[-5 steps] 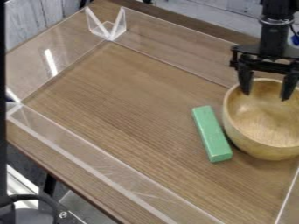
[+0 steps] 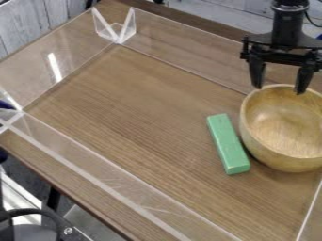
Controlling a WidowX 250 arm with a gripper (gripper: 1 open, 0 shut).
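Observation:
My black gripper (image 2: 280, 73) hangs at the upper right, open, its two fingers pointing down just over the back rim of a round wooden bowl (image 2: 280, 136). The bowl looks empty. A green rectangular block (image 2: 228, 143) lies on the wooden table (image 2: 126, 113) just left of the bowl.
A clear plastic piece (image 2: 115, 26) stands at the back left corner. The middle and left of the table are bare. Dark cables and equipment (image 2: 32, 226) are at the lower left, off the table edge.
The gripper has moved a little up and back from over the bowl toward its rear rim. The bowl and green block have not moved.

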